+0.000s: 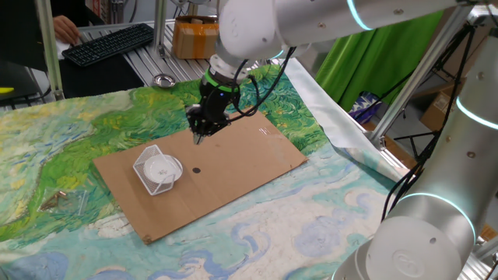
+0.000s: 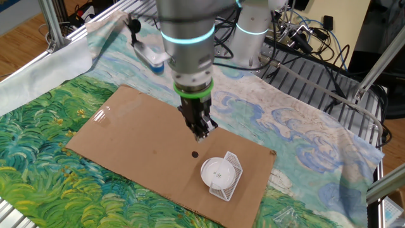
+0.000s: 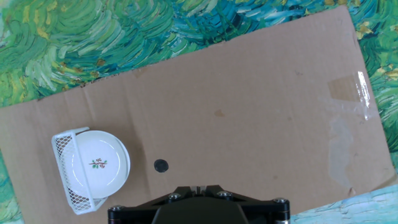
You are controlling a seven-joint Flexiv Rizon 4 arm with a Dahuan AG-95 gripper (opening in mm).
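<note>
A white plate (image 3: pixel 104 163) with a small floral print sits at a white mesh rack (image 3: pixel 79 203), whose thin bar crosses in front of it. In exterior view 1 the plate (image 1: pixel 161 169) and rack (image 1: pixel 145 158) are on the left part of the cardboard; in exterior view 2 the plate (image 2: pixel 218 173) appears low and right of centre. My black gripper (image 1: pixel 198 141) hangs above the cardboard, to one side of the plate and clear of it. In the wrist view the gripper looks shut, its tips together and nothing visible between them.
A brown cardboard sheet (image 3: pixel 249 124) lies on the painted cloth, with a dark round spot (image 3: pixel 161 165) near the plate. A small clear bag (image 1: pixel 64 202) lies left of the sheet. The right part of the cardboard is bare.
</note>
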